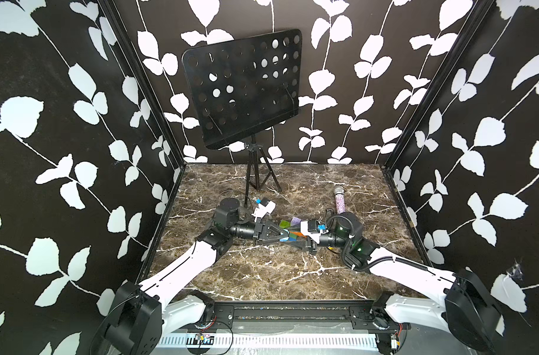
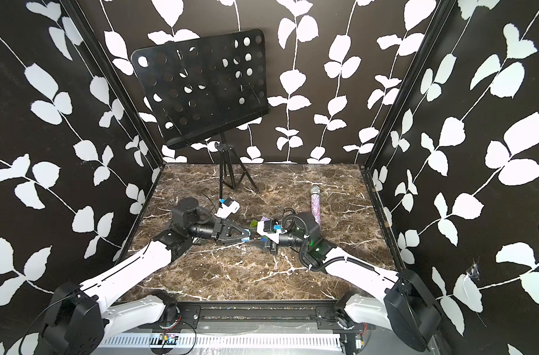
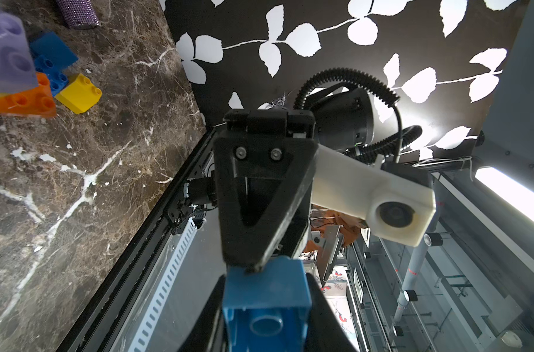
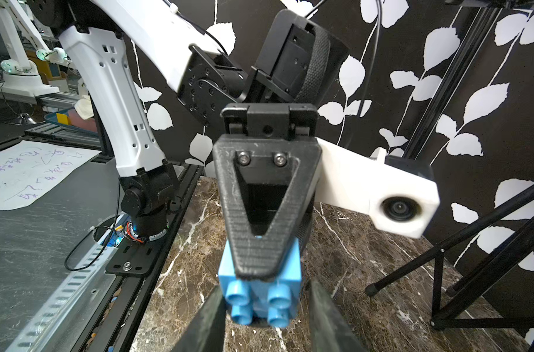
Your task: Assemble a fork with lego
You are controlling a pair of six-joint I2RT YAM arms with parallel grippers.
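Observation:
My left gripper point(image 1: 284, 233) and right gripper point(image 1: 297, 235) face each other over the middle of the table. A light blue brick point(image 4: 278, 293), studs toward the right wrist camera, is clamped by the left one's black fingers point(image 4: 261, 258). In the left wrist view a blue brick point(image 3: 267, 287) sits at the right gripper's fingertip, its hollow underside toward that camera; the right gripper looks shut on it. The two are one and the same brick, held by both grippers. Loose bricks lie beyond: purple point(image 3: 8, 47), orange point(image 3: 32, 102), blue point(image 3: 52, 55) and yellow point(image 3: 79, 94).
A glittery pink microphone point(image 1: 339, 201) lies at the back right. Behind the left arm stands a black music stand point(image 1: 245, 88) on tripod legs. Toward its front edge the marbled table point(image 1: 269, 278) is clear.

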